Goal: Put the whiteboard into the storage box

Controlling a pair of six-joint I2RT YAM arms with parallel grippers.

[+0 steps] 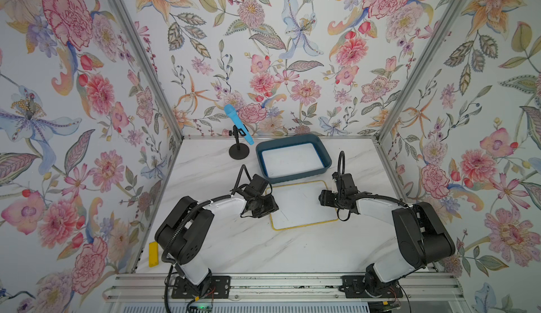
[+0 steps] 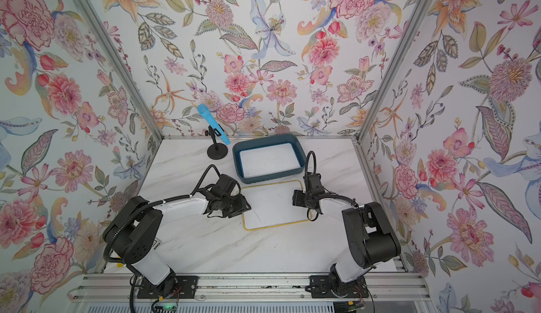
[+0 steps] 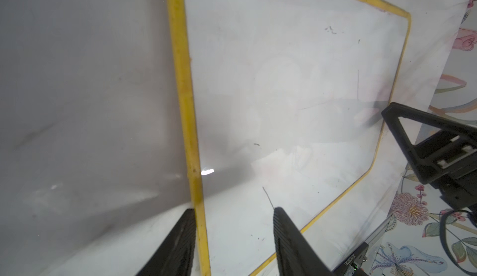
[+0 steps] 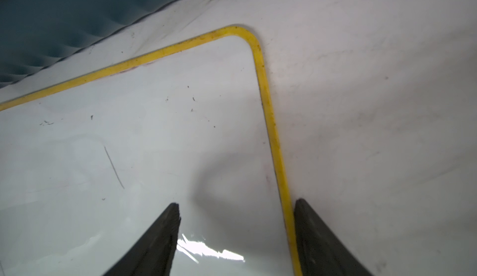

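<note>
The yellow-edged whiteboard (image 1: pixel 298 206) lies flat on the table in front of the blue-grey storage box (image 1: pixel 262 161). At its left end, my left gripper has its fingers apart, one beside the yellow edge and one over the white surface. At the right end, my right gripper also has separated fingers; one touches or nearly touches the yellow edge, the other is over the board. Both grippers are open.
A blue microphone (image 1: pixel 237 121) on a black stand (image 1: pixel 239 152) stands left of the box. A yellow object (image 1: pixel 153 253) lies at the left edge. Marble table (image 1: pixel 203 166) is clear in front of the board.
</note>
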